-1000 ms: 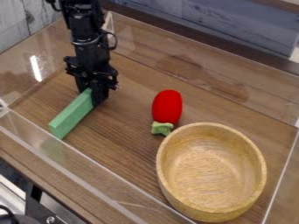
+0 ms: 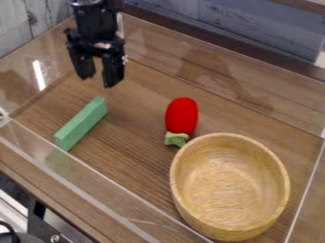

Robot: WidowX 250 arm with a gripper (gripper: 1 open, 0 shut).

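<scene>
My black gripper [image 2: 95, 64] is at the upper left, raised above and behind a green bar [image 2: 80, 123] that lies diagonally on the brown tabletop. Its fingers stand apart with nothing visible between them. A red oval object [image 2: 181, 116] with a pale green piece [image 2: 176, 140] at its lower end lies at the middle right.
A large yellow bowl [image 2: 229, 209] takes up the lower right. The wooden tabletop [image 2: 260, 85] is bare across the upper right and the lower left.
My gripper has moved up and back, away from the green bar it was over. The bar lies in about the same place.
</scene>
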